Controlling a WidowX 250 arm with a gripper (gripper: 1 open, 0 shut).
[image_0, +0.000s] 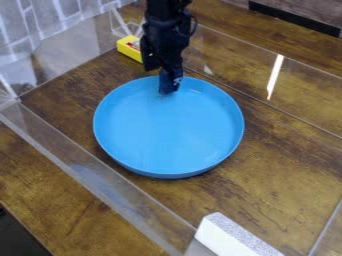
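A large round blue plate lies on the wooden surface in the middle of the view. My black gripper hangs over the back rim of the plate, pointing down; its fingertips are dark and overlap, so how far apart they stand is hard to make out. A yellow object lies behind it at the back left, partly hidden by the arm.
A white block lies at the front right. Clear panels or edges run along the left side and the right. The wooden surface right of the plate is free.
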